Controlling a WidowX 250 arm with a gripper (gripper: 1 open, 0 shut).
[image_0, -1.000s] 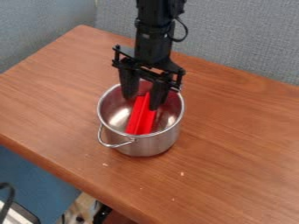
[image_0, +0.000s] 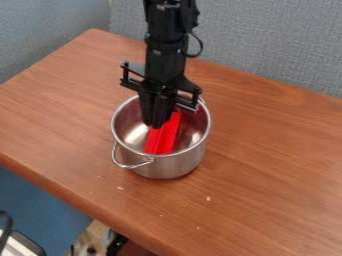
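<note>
A steel pot (image_0: 183, 160) with a wire handle stands on the wooden table. Inside it lies a long red object (image_0: 163, 139), resting at a slant. My black gripper (image_0: 156, 120) reaches down into the pot from above, its fingertips at the upper end of the red object. Whether the fingers are closed on it is hard to tell, as they overlap it in this view.
The table (image_0: 261, 180) is clear to the right and left of the pot. A grey padded wall (image_0: 267, 45) is behind it, and the table's front left edge drops to a blue surface.
My gripper has moved left and down into the pot, and its fingers appear closer together than a second ago.
</note>
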